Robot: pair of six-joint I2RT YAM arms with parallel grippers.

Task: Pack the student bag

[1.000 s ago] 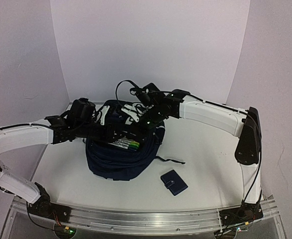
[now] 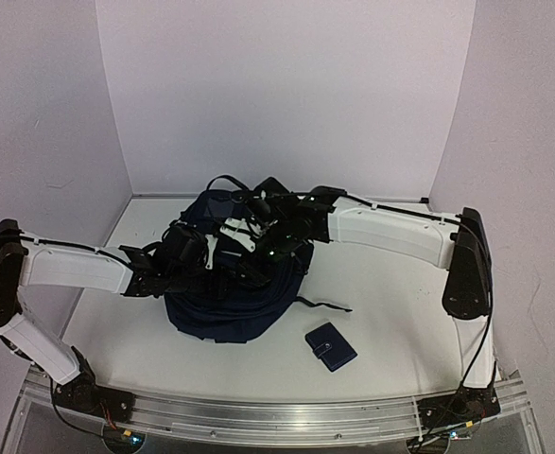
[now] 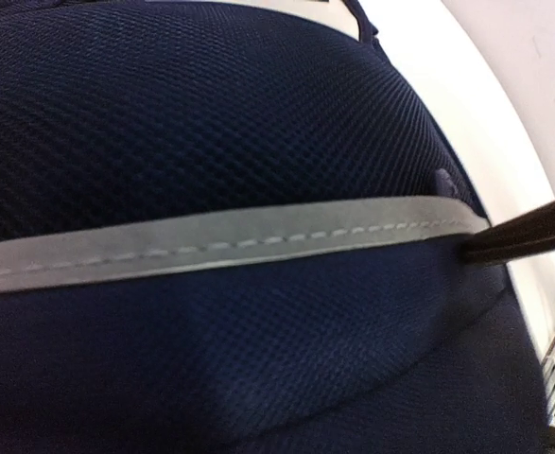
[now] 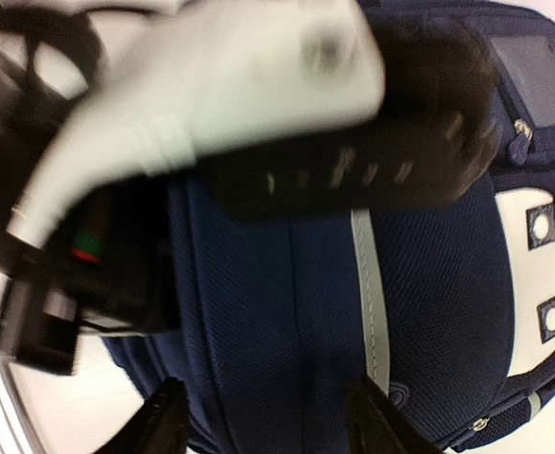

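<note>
The dark navy student bag (image 2: 225, 322) lies on the white table, left of centre, beneath both arms. In the top view my left gripper (image 2: 222, 281) is over the bag's front and hides much of its opening. Navy mesh and a grey stitched strip (image 3: 230, 236) of the bag fill the left wrist view; a dark finger-like piece reaches in from the right, and whether the gripper is open or shut cannot be judged. My right gripper is open above the bag, navy fabric showing between its separated fingers. A small navy snap-closed notebook or wallet (image 2: 331, 346) lies apart at front right.
The two arms are crowded close together over the bag; the left arm's gripper body (image 4: 116, 255) looms large in the right wrist view. A loose bag strap (image 2: 322, 305) trails right. Table right of the bag is clear except for the notebook and the strap.
The left arm has moved right and lower onto the bag, covering the white-and-green items seen in its opening. The right arm is slightly lower and further left; the top strap has sunk.
</note>
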